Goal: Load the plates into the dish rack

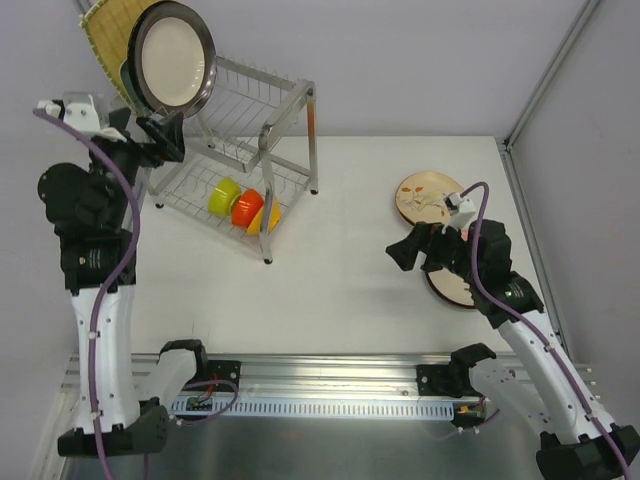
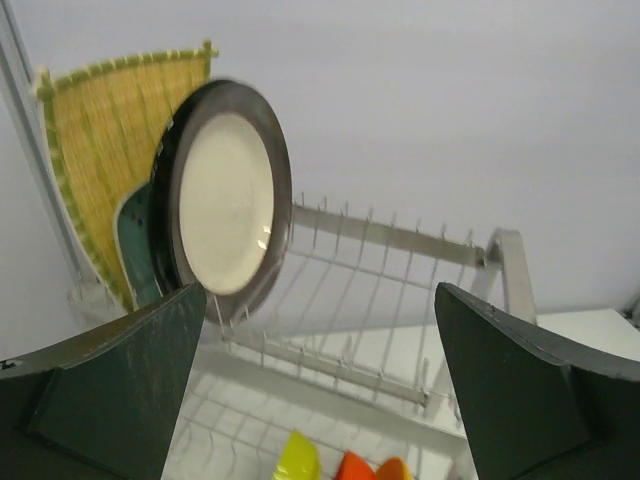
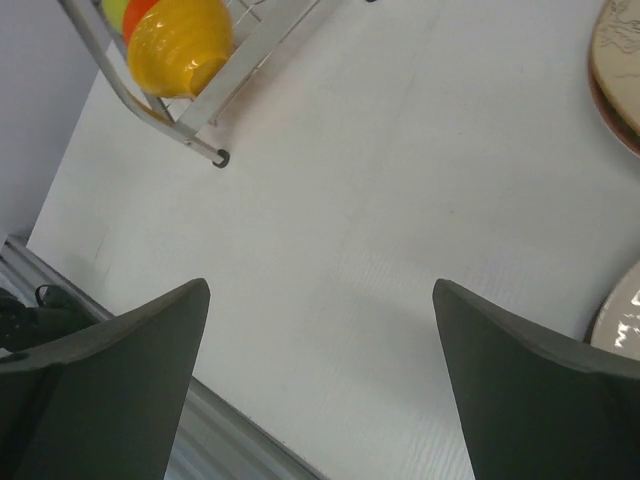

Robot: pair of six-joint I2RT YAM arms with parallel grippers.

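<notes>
The two-tier metal dish rack (image 1: 255,80) stands at the back left. A dark-rimmed plate with a cream centre (image 1: 173,62) is upright in its upper tier, a second dark plate close behind it. In front of them, clear of the plates, my left gripper is open and empty. My right gripper also hangs open over bare table. To its right lie a patterned tan plate (image 1: 425,190), stacked on another, and a nearer pale plate (image 1: 450,286), partly hidden by the right arm.
A woven yellow tray (image 2: 125,140) and a green dish (image 2: 133,240) stand behind the upright plates. Green (image 1: 223,196), orange (image 1: 246,207) and yellow (image 1: 265,217) cups sit in the lower tier. The middle of the table (image 1: 330,270) is clear.
</notes>
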